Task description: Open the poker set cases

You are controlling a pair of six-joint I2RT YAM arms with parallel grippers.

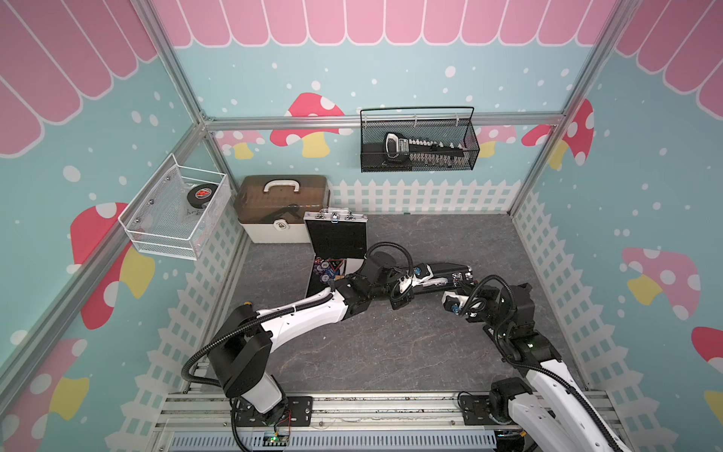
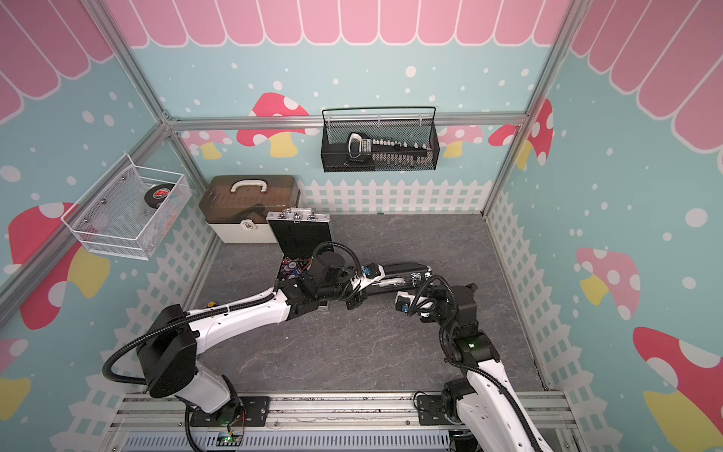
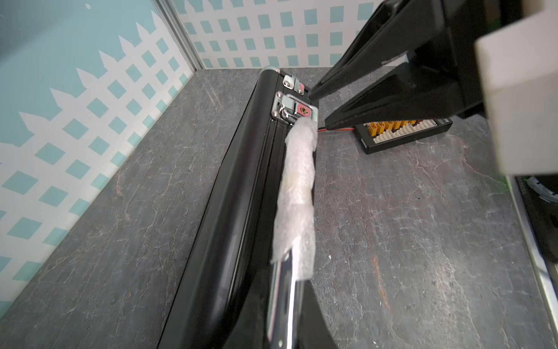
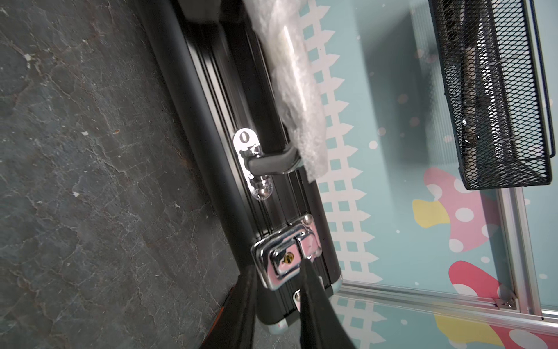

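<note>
A black case (image 3: 226, 203) with chrome latches and a wrapped handle (image 3: 296, 174) lies on the floor, centre right. A silver-trimmed case (image 1: 335, 233) stands open at the left with chips and cards inside. My left gripper is at the black case's handle, apparently shut; nothing clearly shows between its fingers beyond the handle's rod in front. My right gripper hangs at the latch (image 4: 284, 256) at the case's right end, its fingers part open over it.
A brown-lidded box (image 1: 280, 211) stands at the back left. Wire baskets (image 1: 419, 150) hang on the walls. A black connector board (image 3: 401, 133) lies right of the case. Bare floor is in front.
</note>
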